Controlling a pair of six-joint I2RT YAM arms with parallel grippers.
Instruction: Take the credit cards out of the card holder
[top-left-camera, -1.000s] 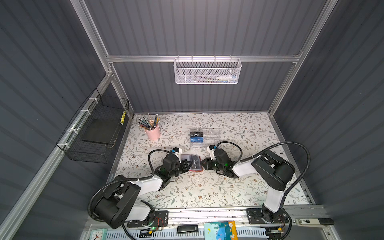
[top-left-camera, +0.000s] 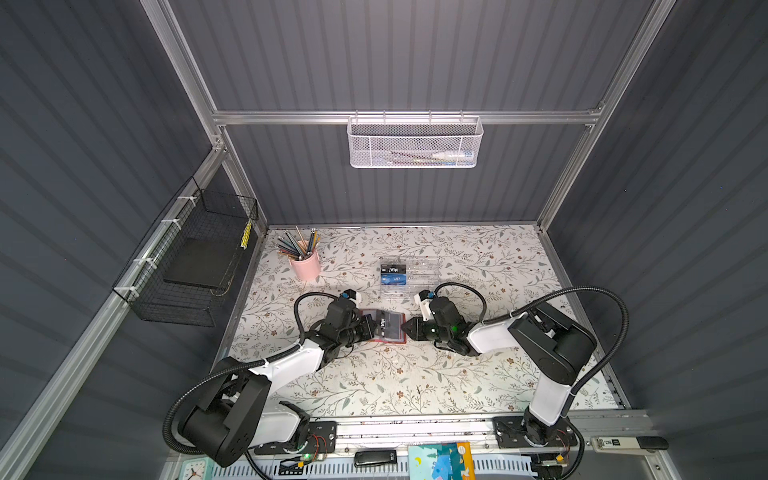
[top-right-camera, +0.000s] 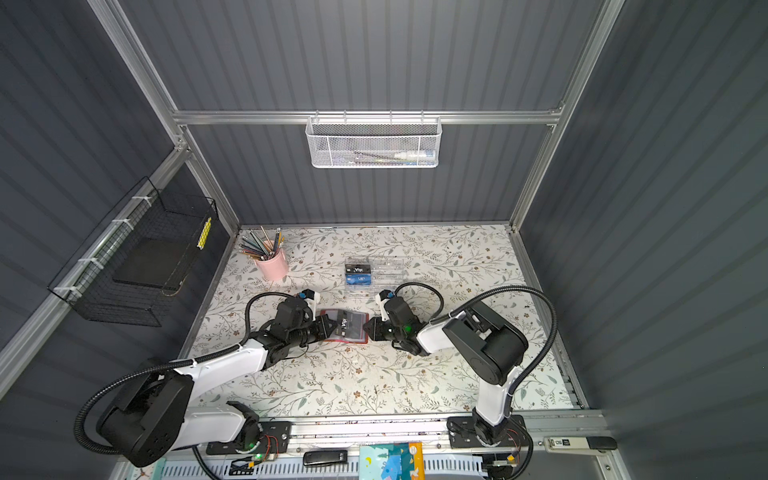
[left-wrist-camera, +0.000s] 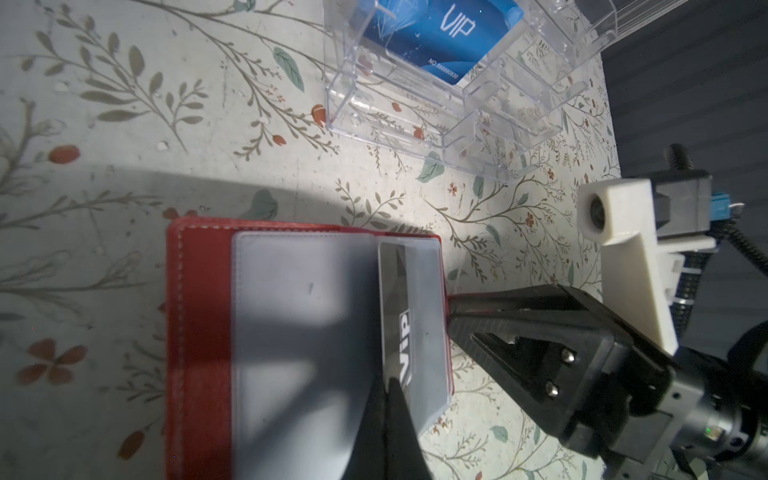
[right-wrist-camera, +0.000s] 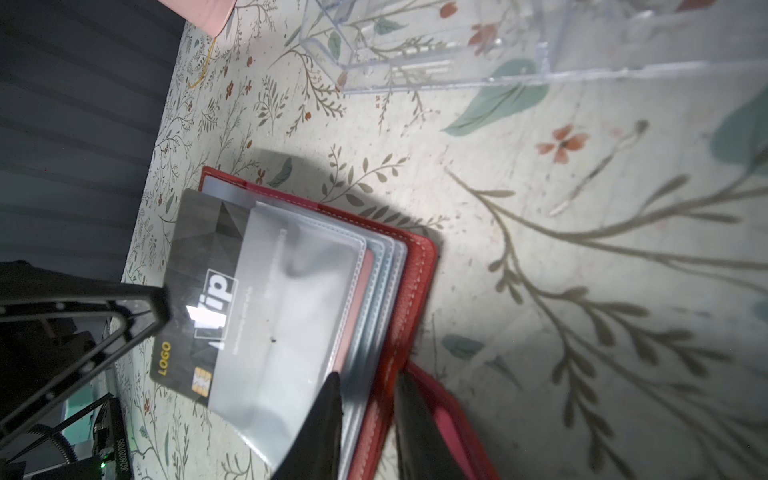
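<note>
The card holder (right-wrist-camera: 296, 264), red outside with clear sleeves, lies spread on the table. A black card (right-wrist-camera: 209, 297) marked VIP sticks partly out of a sleeve on its left side. My left gripper is shut, its fingertips pinching the black card's outer edge. At the holder's right side, my right gripper has its fingers parted, with the red spine edge between them. In the top left view both grippers face each other across the holder, and the left one covers part of it.
Behind the holder stands a clear tray (top-left-camera: 422, 276) with a black card and a blue card (top-left-camera: 393, 280) in its left part. A pink pencil cup (top-left-camera: 306, 268) is at the back left. The table in front is free.
My left gripper has shifted left, and the black card has slid left with it, out over the holder's left part. The right gripper has stayed in nearly the same place.
</note>
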